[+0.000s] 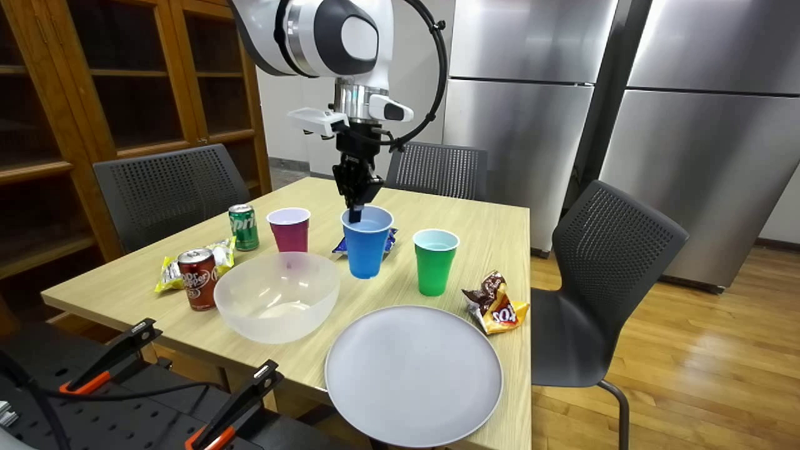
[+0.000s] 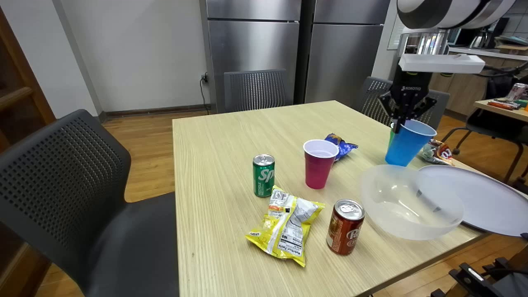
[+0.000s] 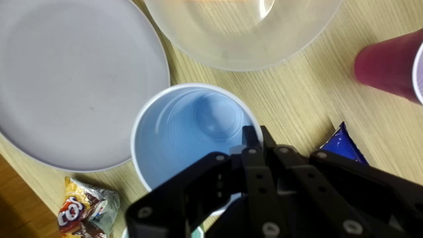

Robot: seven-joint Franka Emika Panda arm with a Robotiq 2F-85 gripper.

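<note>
In exterior view 1 my gripper (image 1: 355,214) is shut on the rim of a blue cup (image 1: 365,247), one finger inside the cup and one outside. The wrist view shows the blue cup (image 3: 186,127) empty, with its rim pinched between the fingers. In exterior view 2 the cup (image 2: 408,144) leans a little. It appears to hang just above the table, though the gap under its base is hard to judge. A green cup (image 1: 434,264) stands upright to its right in exterior view 1, and a maroon cup (image 1: 290,232) to its left.
Nearer the front are a frosted bowl (image 1: 279,307) and a grey plate (image 1: 414,375). A blue snack bag (image 2: 341,146), a brown-orange bag (image 1: 495,306), a yellow bag (image 2: 284,227), a Sprite can (image 2: 263,175) and a Dr Pepper can (image 2: 345,227) lie around. The table's far side is clear.
</note>
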